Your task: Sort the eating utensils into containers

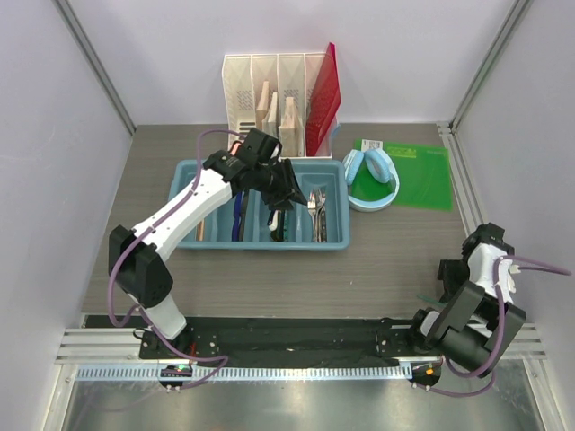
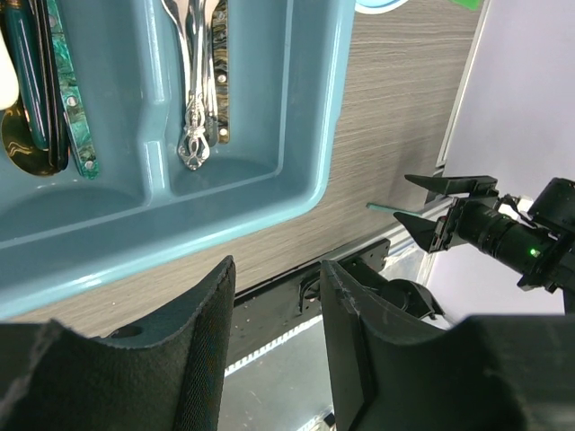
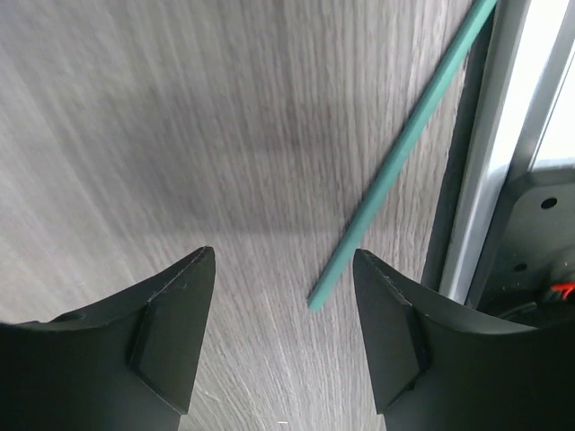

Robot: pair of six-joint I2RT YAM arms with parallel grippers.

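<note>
The blue divided container (image 1: 338, 235) holds silver forks (image 1: 312, 211), knives and other utensils in its compartments. My left gripper (image 1: 289, 196) hangs over it, open, empty between its fingers in the left wrist view. At the table's right front, my right gripper (image 1: 446, 278) is open above a thin teal stick (image 3: 386, 175), which lies on bare wood and runs past the right fingertip toward the edge rail.
Blue headphones (image 1: 386, 171) and a green mat (image 1: 422, 180) lie right of the container. A white rack (image 1: 238, 81) with a red panel stands behind it. The table's front right is mostly clear.
</note>
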